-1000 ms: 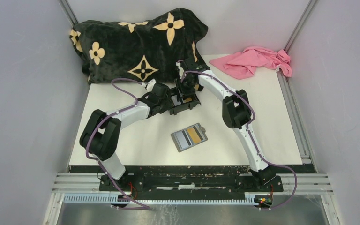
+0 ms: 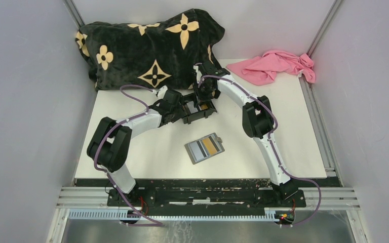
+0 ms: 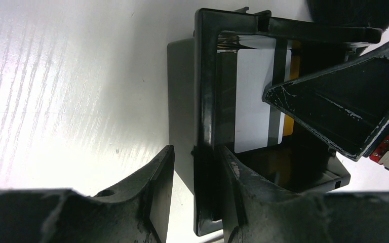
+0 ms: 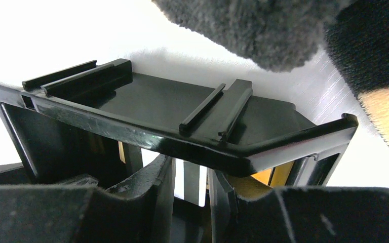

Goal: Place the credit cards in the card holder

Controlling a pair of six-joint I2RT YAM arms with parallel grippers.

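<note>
The black card holder sits at the back centre. In the left wrist view, silver and orange cards show inside it, and my left gripper has its fingertips on either side of the near frame bar, part open. My right gripper reaches into the holder from above, its fingertips slightly apart over a white-and-dark card; whether it grips that card is unclear. A flat grey slab with silver and orange cards lies in front.
A dark patterned cushion lies along the back, close to the holder. A pink cloth is at back right. Both sides of the table are clear.
The right arm has shifted slightly rightward over the holder. The left arm and holder look almost unmoved.
</note>
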